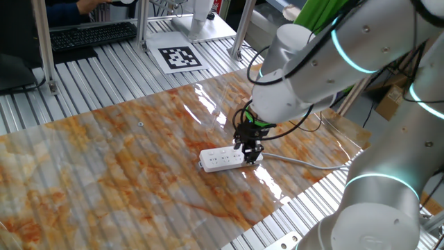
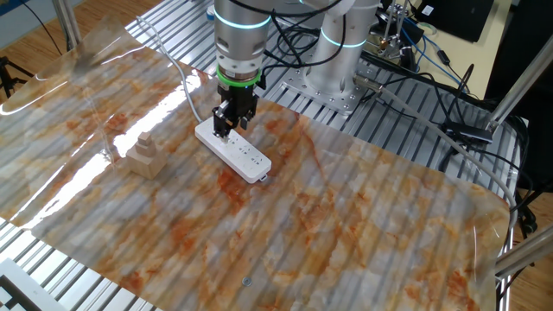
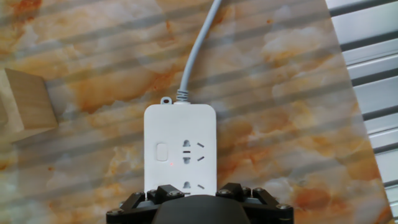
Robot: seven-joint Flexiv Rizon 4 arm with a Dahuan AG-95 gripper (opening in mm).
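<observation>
A white power strip (image 1: pixel 220 160) lies flat on the marbled sheet, its sockets and switches facing up. Its grey cable (image 3: pixel 198 53) leaves the far end in the wrist view. Over the cable-end part of the strip stands my gripper (image 1: pixel 248 154), pointing down; in the second exterior view the gripper (image 2: pixel 232 121) covers that part. At the bottom of the wrist view the two fingertips (image 3: pixel 169 191) are apart, with white casing and a socket showing between them. Whether they touch the strip cannot be told.
A pale wooden block (image 2: pixel 145 159) stands a short way from the strip, and shows at the left of the wrist view. A printed marker sheet (image 1: pixel 179 57) and a keyboard (image 1: pixel 94 37) are at the back. Much of the marbled sheet (image 2: pixel 346 233) is clear.
</observation>
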